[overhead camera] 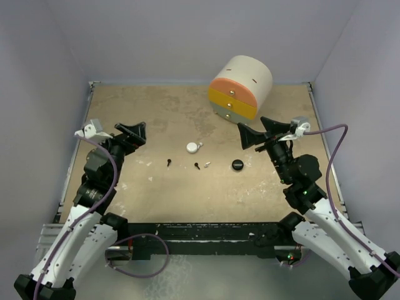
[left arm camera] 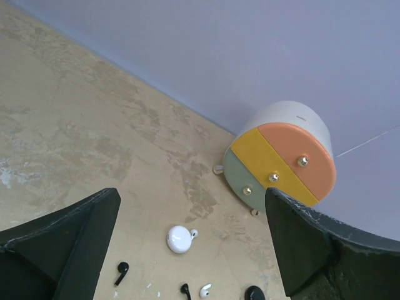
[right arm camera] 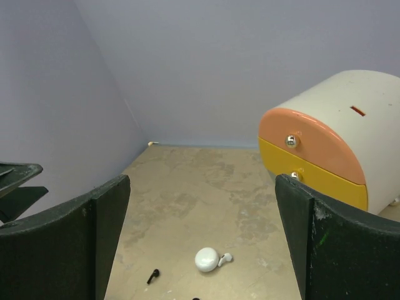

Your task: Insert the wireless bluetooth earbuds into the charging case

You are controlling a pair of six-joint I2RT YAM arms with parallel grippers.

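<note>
Small items are spread over the middle of the table: a round white case (overhead camera: 192, 147) with a small white piece beside it, two small black earbuds (overhead camera: 169, 162) (left arm camera: 185, 289), a white earbud (overhead camera: 207, 165), and a round black case (overhead camera: 237, 165). My left gripper (overhead camera: 130, 134) is raised at the left side of the table, open and empty. My right gripper (overhead camera: 256, 130) is raised at the right, also open with nothing between its fingers. Both wrist views look across the table between wide-spread fingers.
A cylindrical cabinet (overhead camera: 245, 80) with orange, yellow and green drawer fronts stands at the back right. Pale walls enclose the table (overhead camera: 144, 194). The back left and near middle of the table are clear.
</note>
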